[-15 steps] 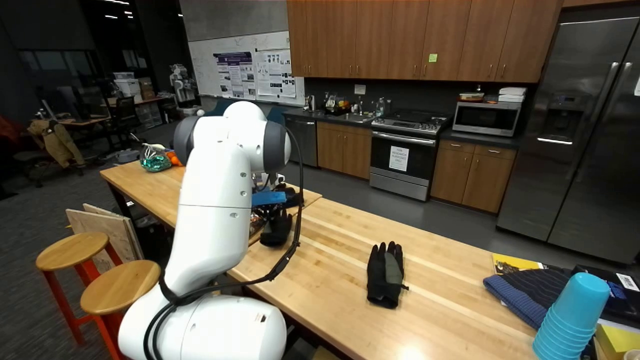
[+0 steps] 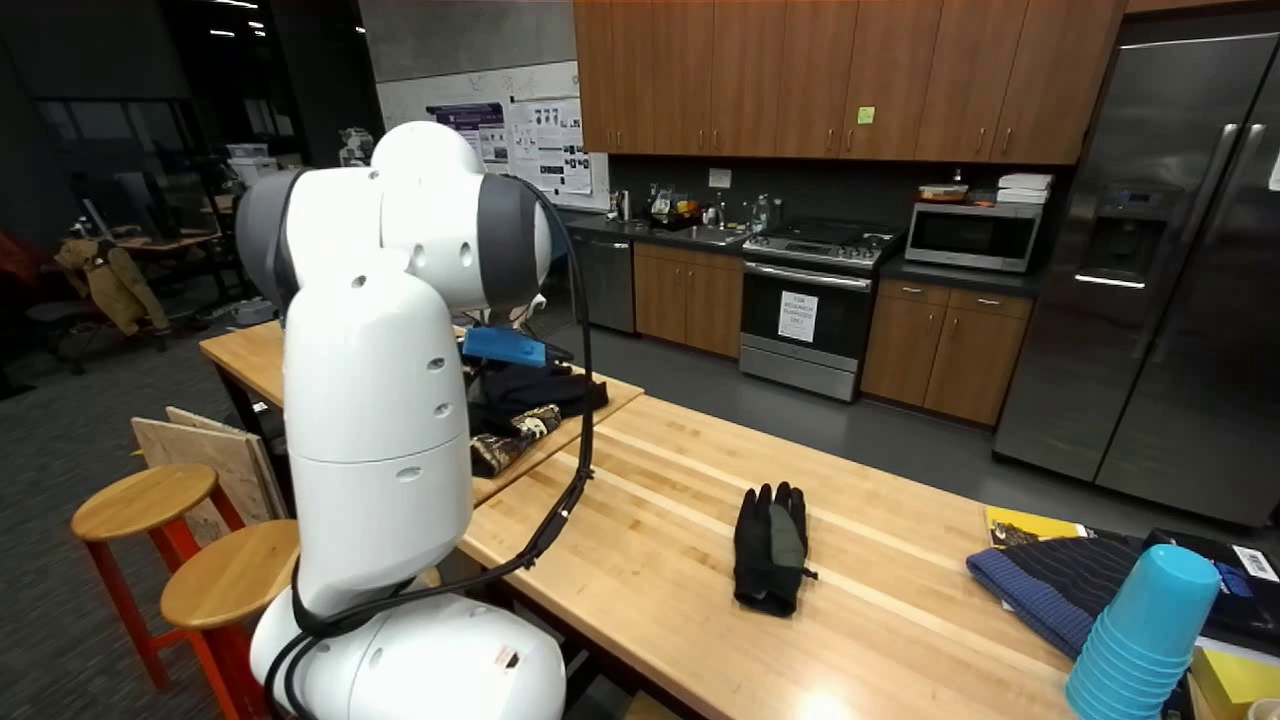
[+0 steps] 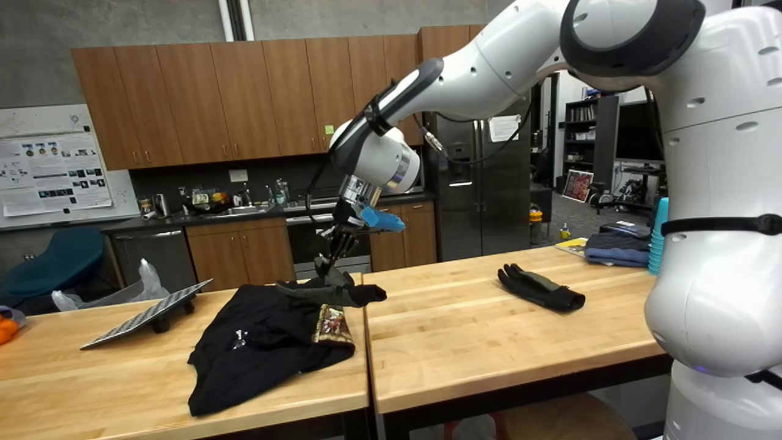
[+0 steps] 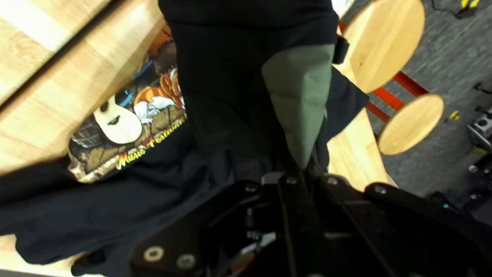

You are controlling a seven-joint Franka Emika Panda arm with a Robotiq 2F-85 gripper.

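A black glove with a grey-green patch (image 4: 300,92) hangs from my gripper, which is shut on its finger end. In exterior view 2 this held glove (image 3: 333,293) is above the black shirt (image 3: 253,330) on the left table; whether it touches the cloth is unclear. The shirt carries a colourful print (image 4: 138,113) reading "Music Festival". A second, similar glove (image 2: 770,546) lies flat on the right table, well apart from my gripper. The arm largely blocks exterior view 1's sight of my fingers.
A dark slanted panel (image 3: 150,315) stands on the left table beyond the shirt. A folded knit hat (image 2: 1056,582) and a stack of blue cups (image 2: 1140,636) occupy the right table's far end. Wooden stools (image 2: 144,498) stand beside the tables. Much of the right table is bare.
In exterior view 1 the arm has swung left and upward, taking the held glove away from the right table's end toward the shirt. The glove lying on the right table has not moved.
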